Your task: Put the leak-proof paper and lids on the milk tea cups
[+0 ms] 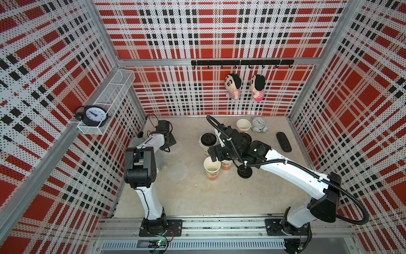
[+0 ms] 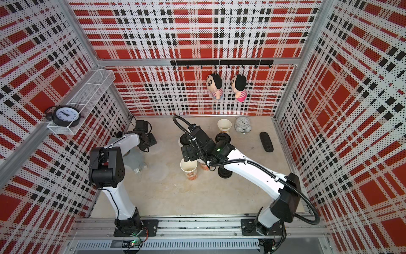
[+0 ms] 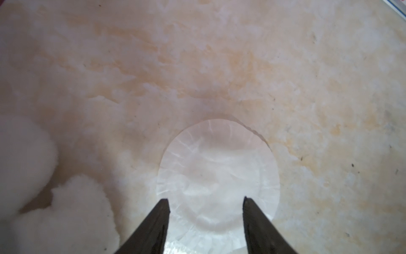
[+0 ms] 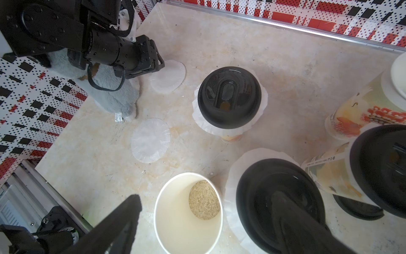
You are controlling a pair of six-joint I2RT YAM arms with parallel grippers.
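A round white leak proof paper [image 3: 220, 173] lies flat on the table, with my left gripper over its lower part. The left fingers stand apart and no paper shows gripped between them. A second paper [image 4: 151, 140] lies on bare table nearer the middle. My right gripper is open above an uncovered paper cup [image 4: 162, 213] with grainy contents. Black-lidded cups, a far one [image 4: 229, 97] and one by the uncovered cup [image 4: 279, 199], have white paper under their lids; one at the right has none.
Another lidless cup [image 1: 243, 124] stands at the back beside a white alarm clock [image 1: 259, 124]. A loose black lid [image 1: 244, 171] lies right of the cups; a dark case [image 1: 283, 141] is farther right. A grey plush toy [image 4: 110, 86] sits beside the left gripper. The front table is clear.
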